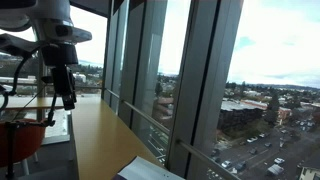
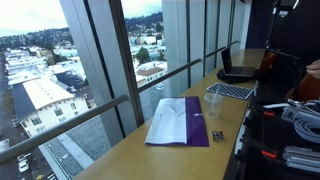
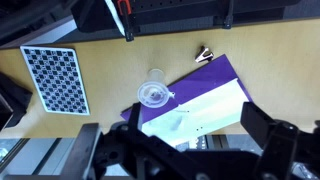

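My gripper hangs over the table (image 3: 120, 55), its dark fingers spread wide at the bottom of the wrist view. Nothing shows between them except the table scene below. Beneath lies a purple folder (image 3: 216, 73) with white paper (image 3: 218, 108) on it, partly covered by the fingers. A thin, pale item too small to name rests on the paper. Beside the folder stands a clear cup (image 3: 154, 92). A small dark object (image 3: 204, 53) sits just off the folder's edge. In exterior view 1 the gripper (image 1: 62, 98) is high at the left.
A checkered board (image 3: 56, 80) lies flat on the table. Farther along is an open laptop (image 2: 238, 68). Tall windows (image 2: 160, 55) line one long side of the table. A white object (image 1: 146, 170) shows at the bottom of exterior view 1. The table's near stretch is bare.
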